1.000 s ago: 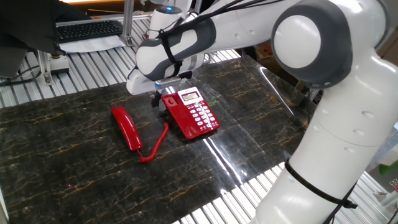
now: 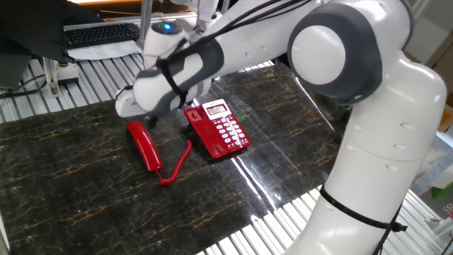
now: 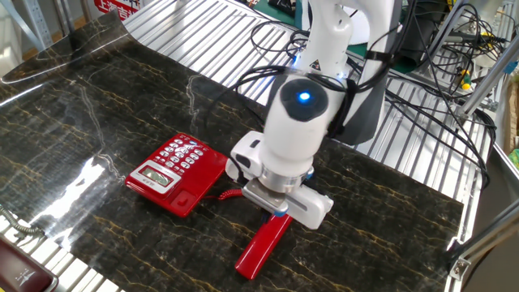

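The red telephone base [image 2: 217,129] lies on the dark marbled board, its white keypad and small display facing up. To its left in exterior view 1, the red handset [image 2: 145,146] rests off the base, joined to it by a coiled red cord [image 2: 177,166]. Above the board, my gripper [image 2: 154,118] hangs close to the upper end of the handset. In exterior view 2 the gripper's hand [image 3: 285,201] covers one end of the handset [image 3: 263,247]. Its fingers are mostly hidden behind the hand, so their spacing and any contact are unclear.
A keyboard [image 2: 102,34] and paper lie beyond the board on the ribbed metal table. Loose black cables [image 3: 454,122] hang near the arm. A dark red object [image 3: 24,268] sits at the table's corner. Much of the marbled board [image 2: 64,177] is bare.
In exterior view 1 my gripper has travelled left, from beside the telephone base to over the handset's upper end. The telephone base, handset and cord have stayed put.
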